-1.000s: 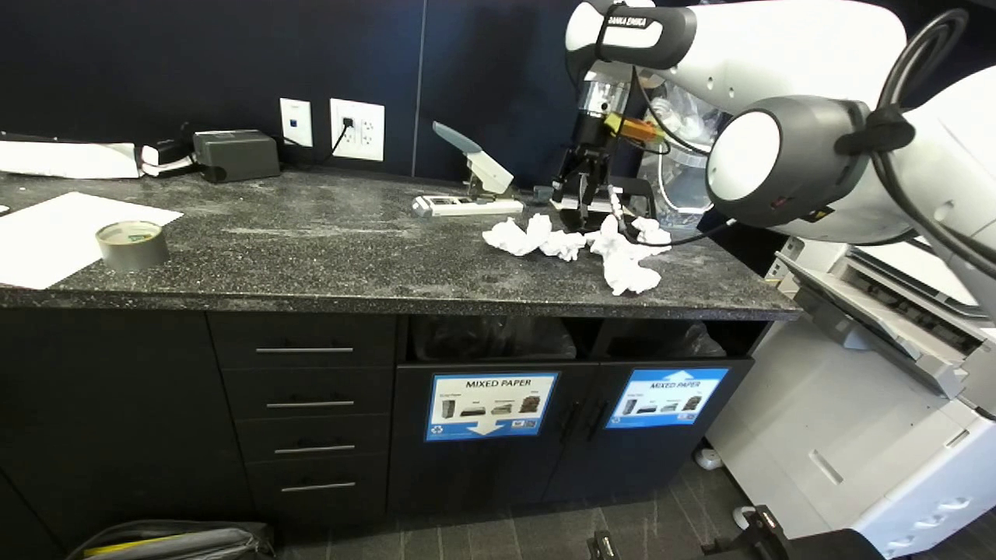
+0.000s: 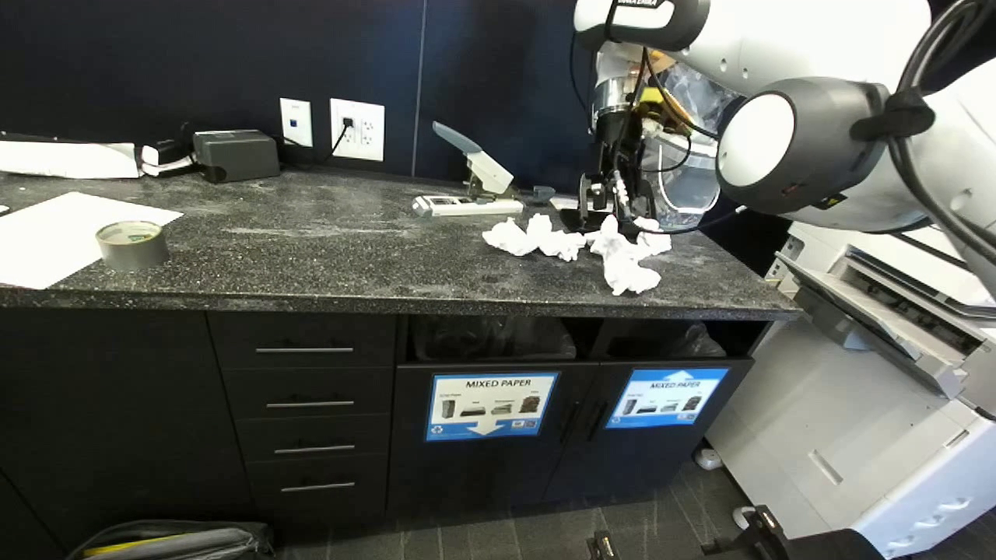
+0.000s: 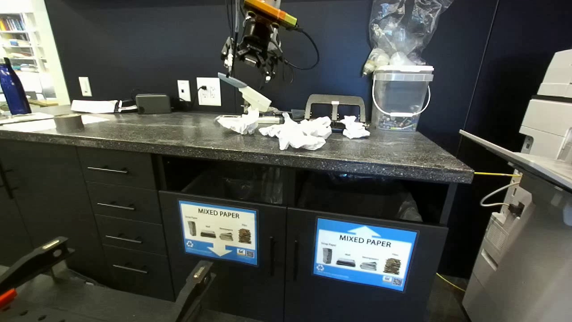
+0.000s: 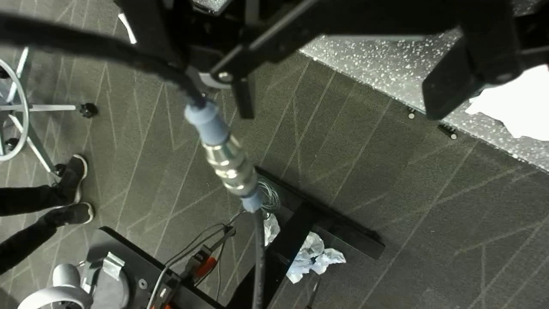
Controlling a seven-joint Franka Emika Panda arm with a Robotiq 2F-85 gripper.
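Observation:
My gripper [image 3: 247, 70] hangs above the counter in exterior view 2, open with nothing between its fingers. Its two fingers [image 4: 446, 85] stand wide apart in the wrist view, with floor and counter edge showing between them. White crumpled papers [image 3: 300, 132] lie on the counter below and to the right of the gripper, apart from it. Another crumpled paper [image 3: 240, 123] sits further left, and a smaller one [image 3: 354, 128] to the right. In exterior view 1 the gripper [image 2: 614, 197] appears behind the crumpled papers [image 2: 623, 260]. Part of a white paper [image 4: 517, 105] shows beyond the right finger.
A stapler [image 3: 252, 96] with its arm raised and a hole punch [image 3: 336, 100] stand behind the papers. A clear bucket [image 3: 397, 99] is at the back right. Tape [image 2: 131, 244] and a flat sheet [image 2: 70, 233] lie left. The counter's centre-left is clear.
In exterior view 1 my arm has shifted right, and the gripper has moved slightly right and changed its tilt. The papers and other counter items have stayed in place.

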